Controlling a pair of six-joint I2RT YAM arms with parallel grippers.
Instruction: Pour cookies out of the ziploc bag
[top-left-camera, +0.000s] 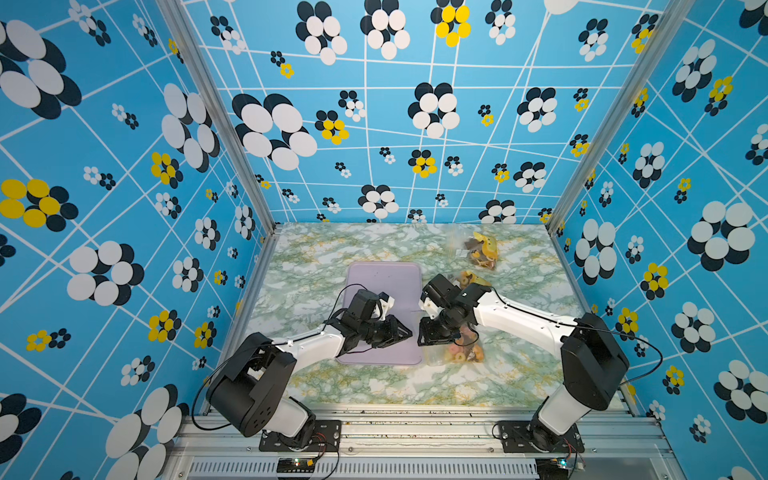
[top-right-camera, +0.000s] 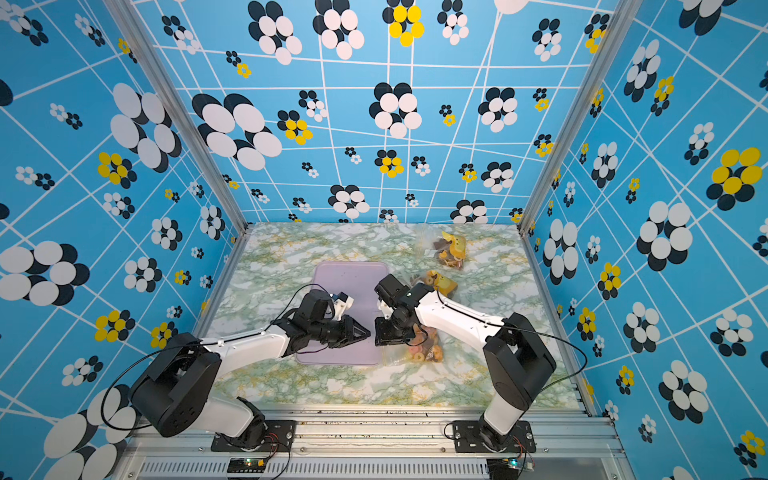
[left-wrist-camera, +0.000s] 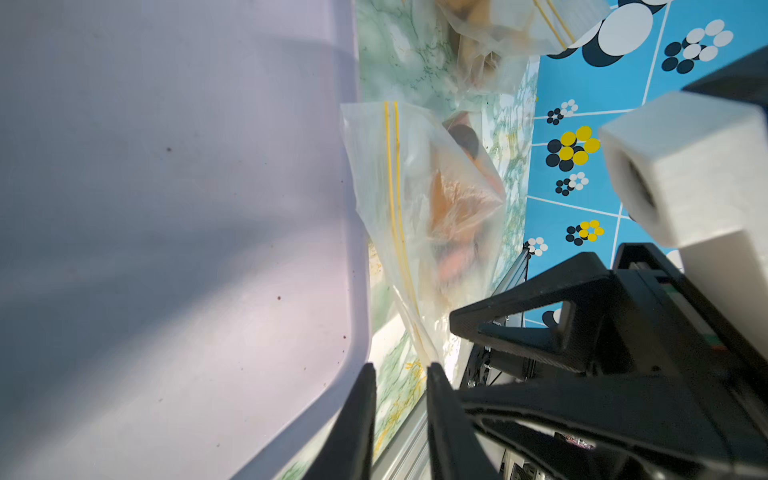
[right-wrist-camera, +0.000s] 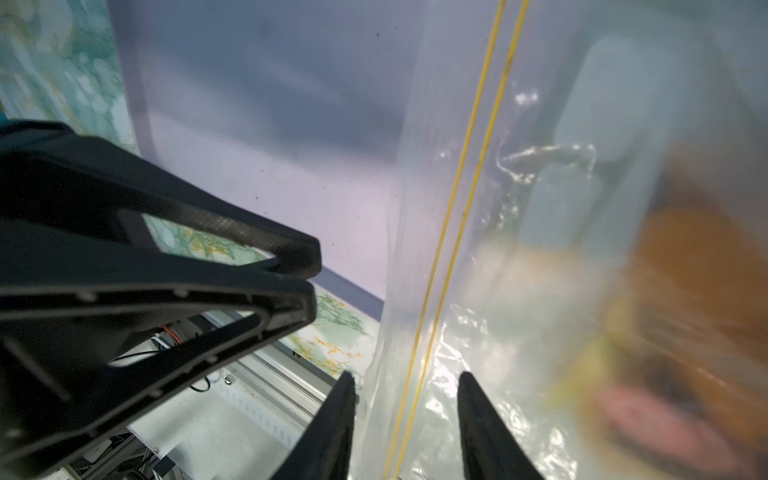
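Note:
A clear ziploc bag (left-wrist-camera: 460, 200) with a double yellow zip line and cookies inside lies just right of the lilac tray (left-wrist-camera: 200, 160), its mouth edge along the tray's rim. My right gripper is over that bag (right-wrist-camera: 520, 336), its fingers part open around the zip line in the right wrist view; whether they touch the plastic cannot be made out. My left gripper hovers above the tray's right side, fingers slightly apart and nothing seen between them. In the top left view the right arm partly covers the bag (top-left-camera: 465, 350).
Two more bags of cookies lie farther back on the marbled table: one (top-left-camera: 483, 251) near the back wall, another (top-right-camera: 440, 280) partly behind the right arm. The tray (top-left-camera: 384, 276) is empty. The grippers face each other closely.

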